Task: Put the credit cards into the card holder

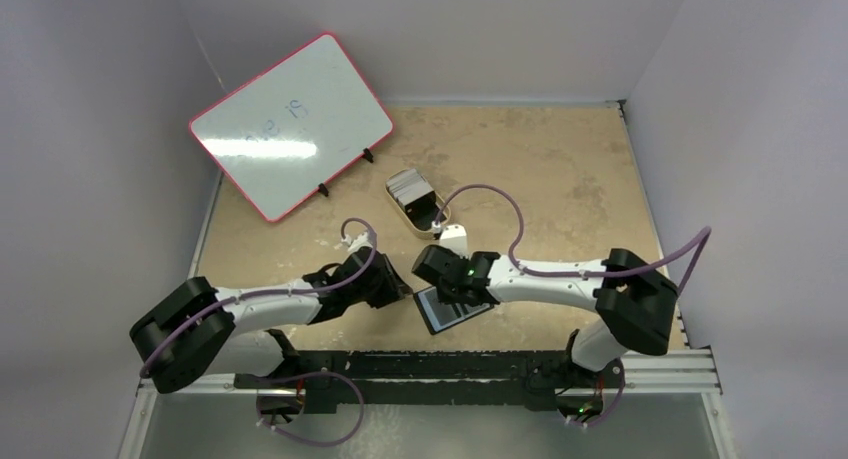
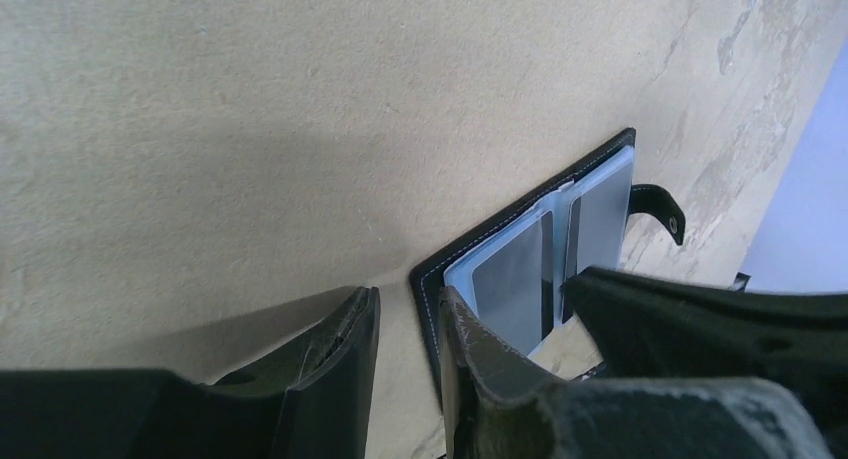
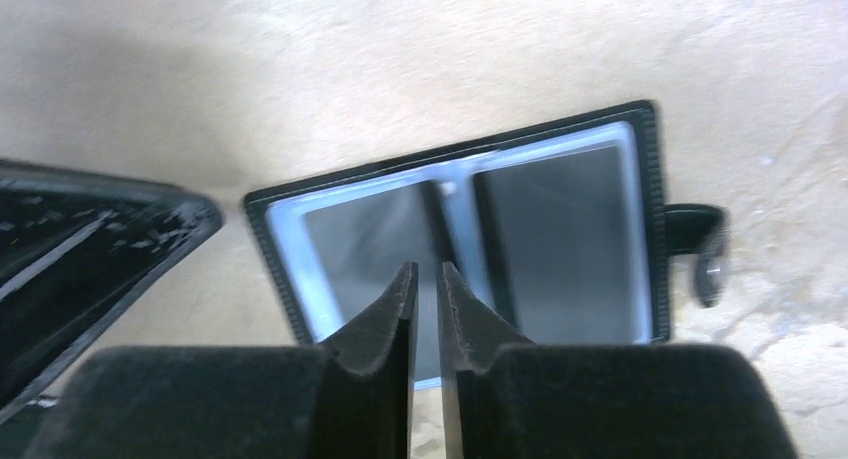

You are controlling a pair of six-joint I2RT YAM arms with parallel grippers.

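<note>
The black card holder (image 1: 430,314) lies open near the table's front middle, showing two blue-edged pockets (image 3: 560,244) and a strap on one side. My left gripper is low beside the holder's left edge, its fingers a little apart with nothing visible held. My right gripper hangs over the holder, its fingertips slightly apart, with nothing visible between them. A tan tray (image 1: 442,211) behind the grippers holds a stack of light cards (image 1: 408,187) and something dark.
A red-rimmed whiteboard (image 1: 290,119) with black clips stands at the back left. The right and rear parts of the table (image 1: 540,169) are otherwise clear. Walls bound three sides.
</note>
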